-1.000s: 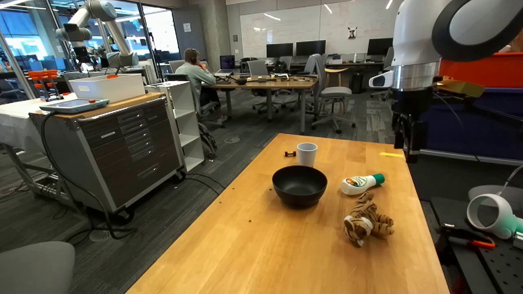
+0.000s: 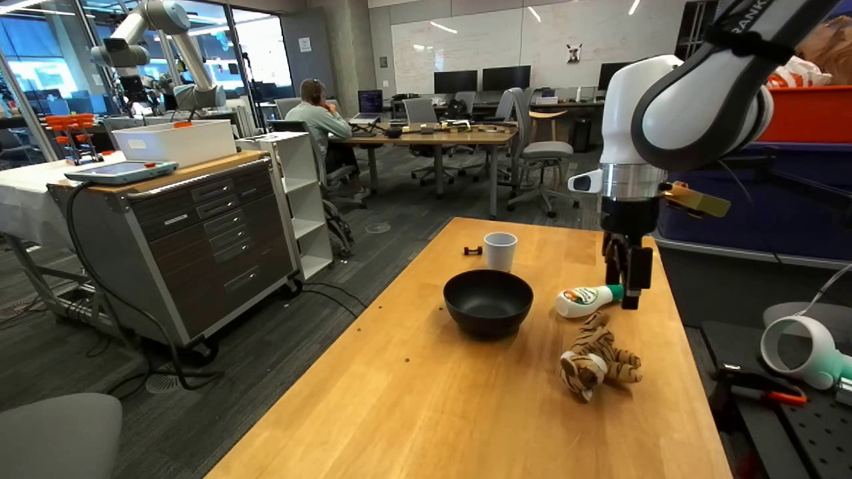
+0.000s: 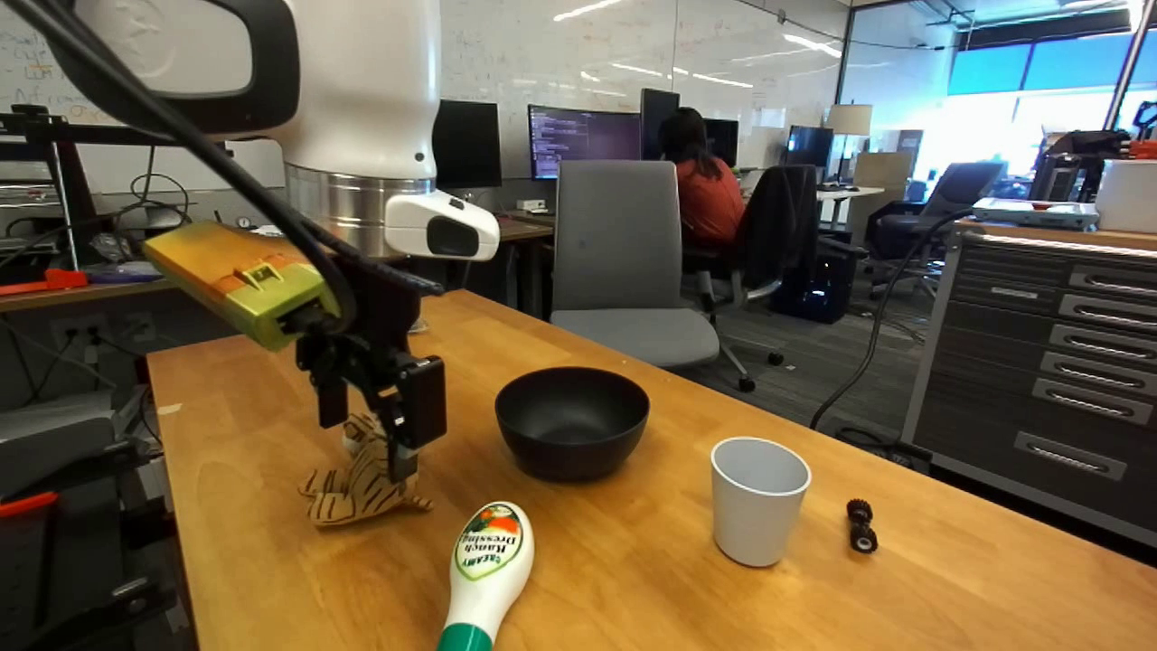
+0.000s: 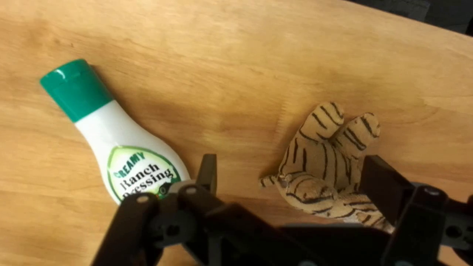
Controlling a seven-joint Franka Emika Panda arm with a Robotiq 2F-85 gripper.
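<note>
My gripper [image 2: 627,281] is open above the table's right side, nothing held between its fingers. In the wrist view, a striped toy tiger [image 4: 326,164] lies below and partly behind the right finger [image 4: 383,184]. A white ranch dressing bottle [image 4: 133,146] with a green cap lies on its side at the left; the left finger [image 4: 207,170] covers its lower end. A black bowl [image 3: 571,429] stands upright, with no contents visible. Beyond the bowl in the first exterior view is a pale grey cup [image 2: 500,252], beside a small dark dumbbell-shaped piece [image 2: 472,251].
The wooden table [image 2: 447,415] has wide bare space toward its near end. Along its right side is a black bench [image 2: 767,423] holding a white and teal device [image 2: 807,351]. A grey chair [image 3: 624,260] stands by the far edge in the second exterior view.
Over the last second the arm came leftward and lower in the first exterior view, from the table's right edge to over the bottle and tiger area. The objects stayed in place.
</note>
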